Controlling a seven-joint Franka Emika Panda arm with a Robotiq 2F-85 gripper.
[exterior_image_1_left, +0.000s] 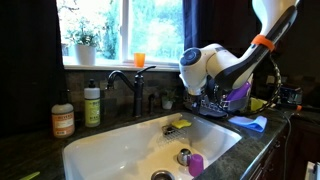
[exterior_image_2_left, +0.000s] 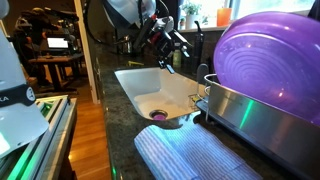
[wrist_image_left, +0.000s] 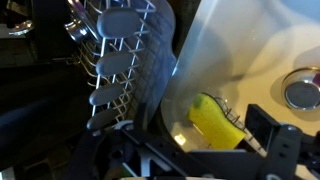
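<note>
A yellow sponge (wrist_image_left: 215, 122) lies in a wire holder at the corner of the white sink (wrist_image_left: 190, 75); in exterior view 1 the sponge (exterior_image_1_left: 181, 124) shows as a small yellow patch by the far rim. My gripper is open above it, its dark fingers (wrist_image_left: 262, 125) apart on either side. Nothing is held between them. Exterior view 2 has the gripper (exterior_image_2_left: 178, 55) over the far part of the sink. A purple cup (exterior_image_1_left: 196, 165) stands at the sink's near right edge.
A metal dish rack (exterior_image_2_left: 255, 120) with a large purple item (exterior_image_2_left: 270, 60) stands beside the sink. Bottles (exterior_image_1_left: 92, 104) and the black faucet (exterior_image_1_left: 137, 88) line the back. A striped blue towel (exterior_image_2_left: 190, 153) covers part of the counter.
</note>
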